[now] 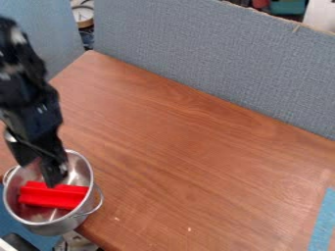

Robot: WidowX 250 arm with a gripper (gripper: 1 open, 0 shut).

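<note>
A steel pot [78,211] with loop handles sits at the table's near left corner. A red object [53,194], shaped like a block or bar, lies inside it. My black gripper [50,167] hangs at the pot's back rim, above the red object; its fingertips are dark and blurred, so how they stand is hard to see, but nothing shows held between them.
The wooden table [210,147] is bare across the middle and right. A grey padded partition [197,64] runs along the back and left. A blue tape strip [322,221] lies at the right edge.
</note>
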